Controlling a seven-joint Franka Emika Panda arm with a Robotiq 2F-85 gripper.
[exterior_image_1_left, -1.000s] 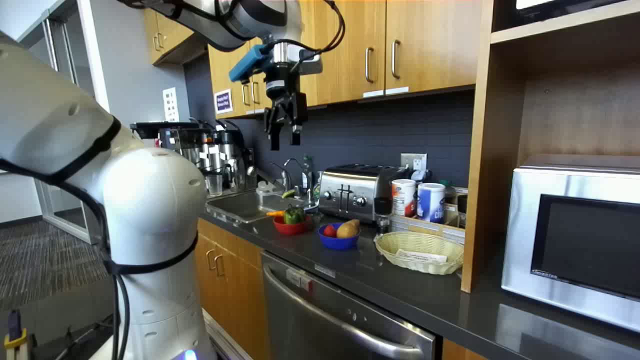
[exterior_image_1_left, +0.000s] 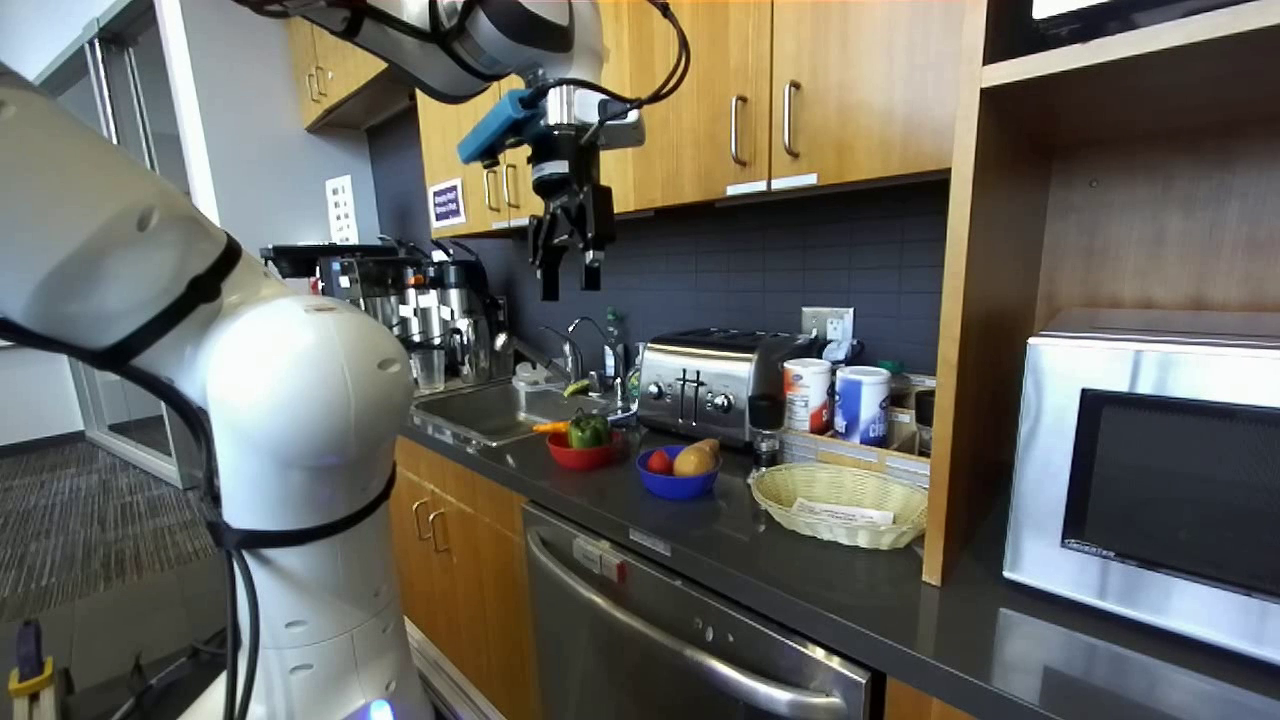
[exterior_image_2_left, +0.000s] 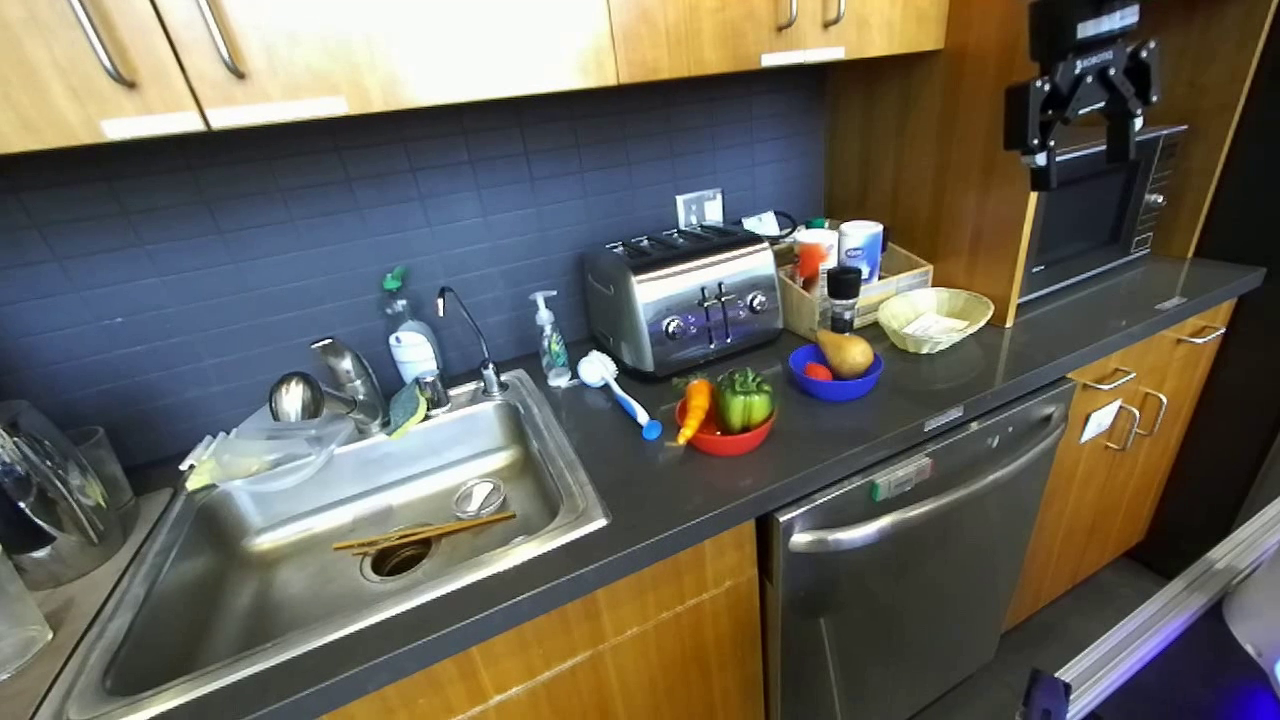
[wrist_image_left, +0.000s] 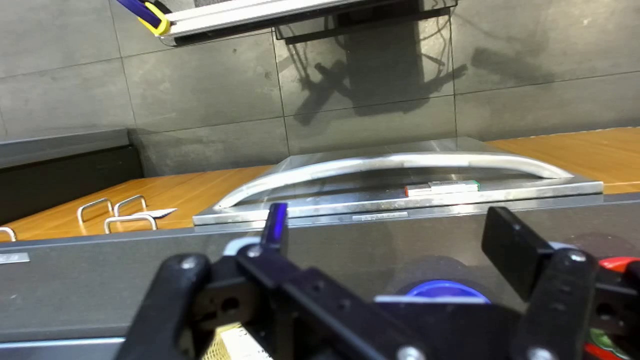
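Observation:
My gripper (exterior_image_1_left: 570, 283) hangs high above the counter, its fingers pointing down and parted with nothing between them. In the second exterior view the gripper (exterior_image_2_left: 1083, 178) shows at upper right, in front of the microwave. The wrist view has its two black fingers (wrist_image_left: 510, 252) wide apart. Below on the counter, a red bowl (exterior_image_2_left: 723, 443) holds a carrot (exterior_image_2_left: 696, 408) and a green pepper (exterior_image_2_left: 744, 401). Beside it a blue bowl (exterior_image_2_left: 836, 386) contains a pear (exterior_image_2_left: 846, 354) and a small red item (exterior_image_2_left: 817, 371). A pale woven basket (exterior_image_2_left: 969, 311) with a white packet stands further right.
A steel toaster (exterior_image_2_left: 690, 300) stands against the wall behind the bowls. The sink (exterior_image_2_left: 288, 528) at left has chopsticks (exterior_image_2_left: 420, 534) in it. A scrub brush (exterior_image_2_left: 620, 396) lies between sink and red bowl. The counter's front strip by the dishwasher (exterior_image_2_left: 924, 540) is clear.

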